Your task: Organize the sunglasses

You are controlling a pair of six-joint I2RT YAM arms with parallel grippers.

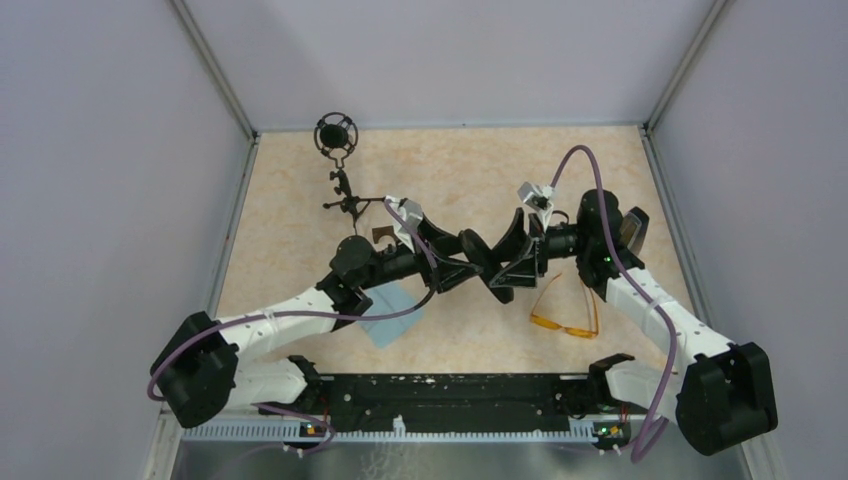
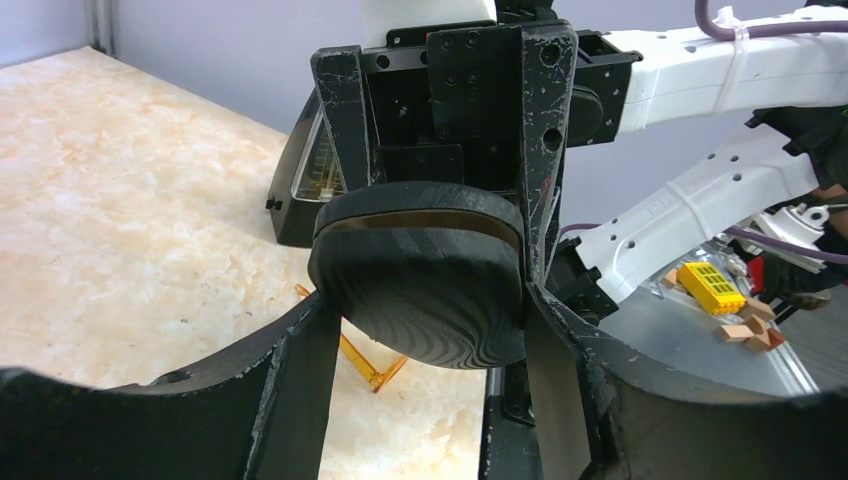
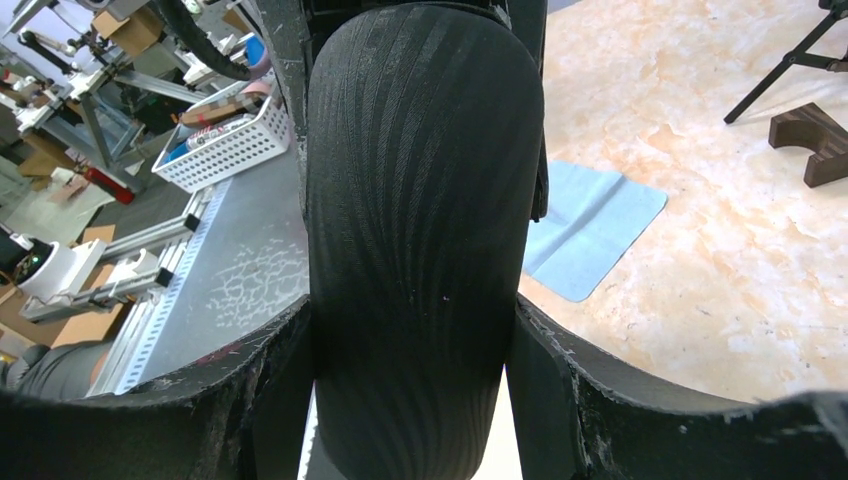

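Orange-framed sunglasses [image 1: 565,328] lie on the table at the right front, temples spread toward the back. Between my two arms, above the table, is a black glasses case [image 1: 477,250]. My left gripper [image 1: 467,256] is shut on the case, its fingers [image 2: 307,375] touching both sides; a narrow brown seam shows along the edge facing it. From the other side, my right gripper [image 1: 498,272] is also shut on the case, which fills the space between its fingers. A light blue cloth [image 1: 392,316] lies flat below the left arm. The case's inside is hidden.
A black stand with a round head [image 1: 336,135] is at the back left, with a small brown wooden block [image 3: 815,143] close by. At the far right, behind the right arm, sits a dark box with a clear top [image 1: 634,228]. The table's back middle is free.
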